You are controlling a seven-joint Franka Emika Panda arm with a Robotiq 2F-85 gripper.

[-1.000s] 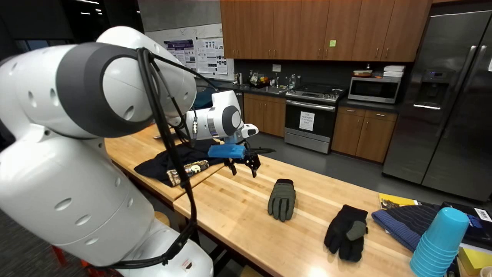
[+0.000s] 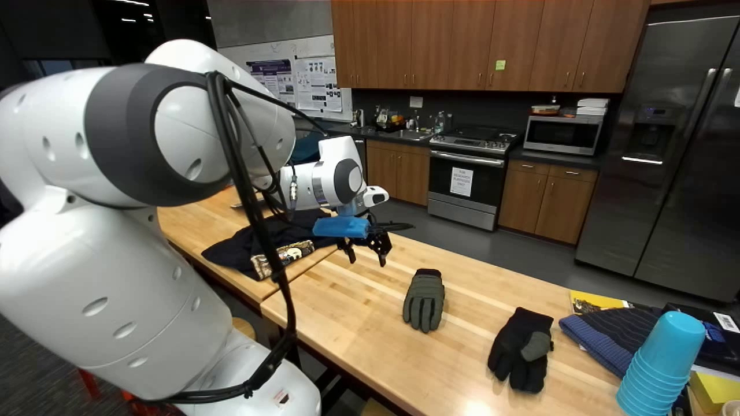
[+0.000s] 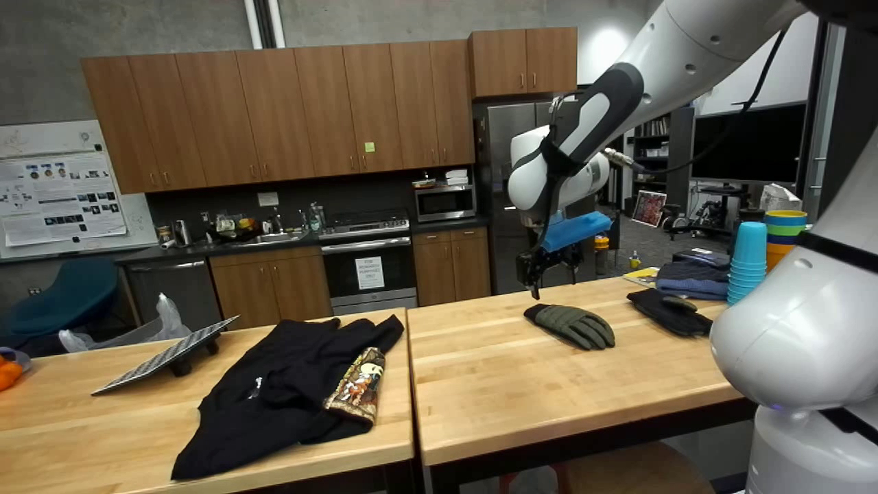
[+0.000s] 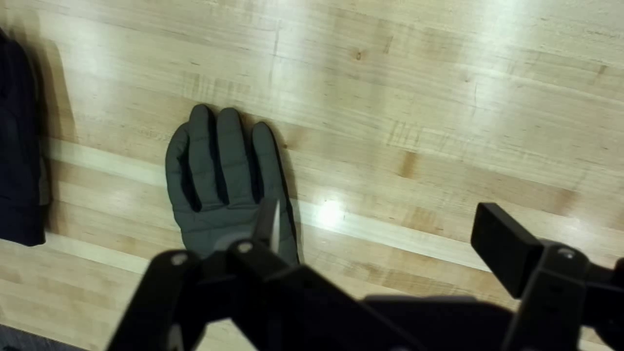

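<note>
An olive-grey padded glove point(image 2: 424, 300) lies flat on the wooden table, its fingers towards the near side and its dark cuff away. To its right in exterior view 1 is a black glove point(image 2: 524, 350) with a grey patch. My gripper point(image 2: 367, 261) hangs above the table, apart from both gloves, pointing down. Its two fingers stand wide apart in the wrist view, with only bare wood between them. The left finger point(image 4: 264, 225) overlaps part of the grey glove point(image 4: 234, 169) there, hiding the cuff. Only one side of the black glove point(image 4: 17, 146) shows at the left edge.
A black garment point(image 3: 288, 387) with a printed patch lies on the adjoining table. Stacked blue cups point(image 2: 659, 364), folded dark knitwear point(image 2: 610, 333) and a yellow item point(image 2: 596, 301) crowd the right end. Bare wood lies in front of the grey glove.
</note>
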